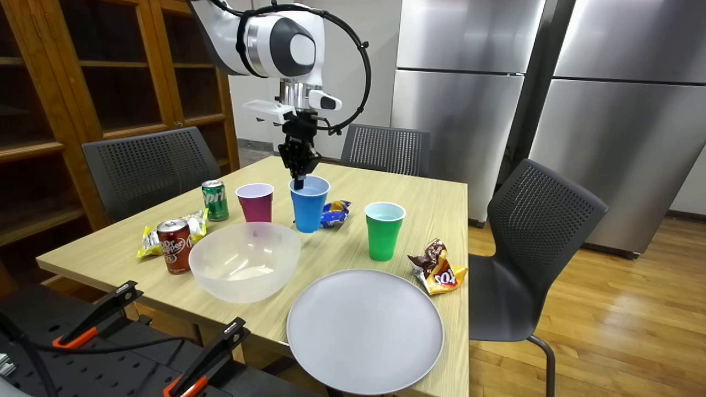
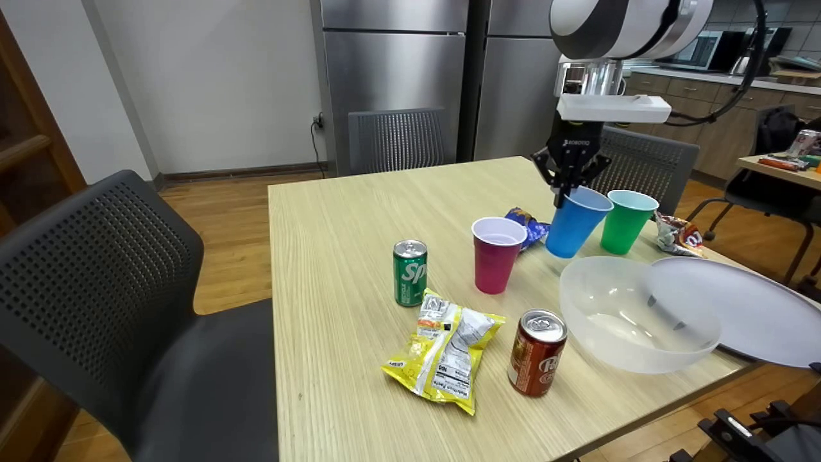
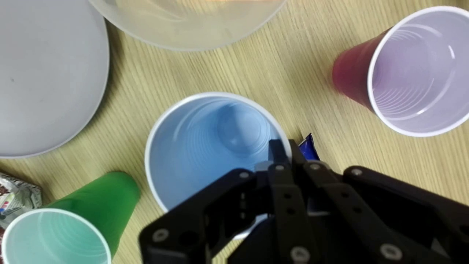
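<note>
My gripper is shut on the rim of the blue cup (image 1: 309,210), one finger inside the wall and one outside. In exterior view 2 the blue cup (image 2: 575,224) leans, its mouth toward the green cup; it appears lifted off the table. Right of it in exterior view 1 stands the green cup (image 1: 382,237), upright and empty-looking. A purple-red cup (image 2: 494,262) stands upright on the other side. Seen from the wrist, the blue cup (image 3: 206,145) looks empty, and my gripper hides part of its near rim.
A frosted bowl (image 1: 228,281) and a grey plate (image 1: 365,331) occupy the front. Cans of Sprite (image 2: 410,273) and Dr Pepper (image 2: 537,354) stand near a yellow chip bag (image 2: 442,354). A blue wrapper (image 1: 336,213) lies behind the blue cup; a brown-orange bag (image 1: 438,268) lies right. The table's back is clear.
</note>
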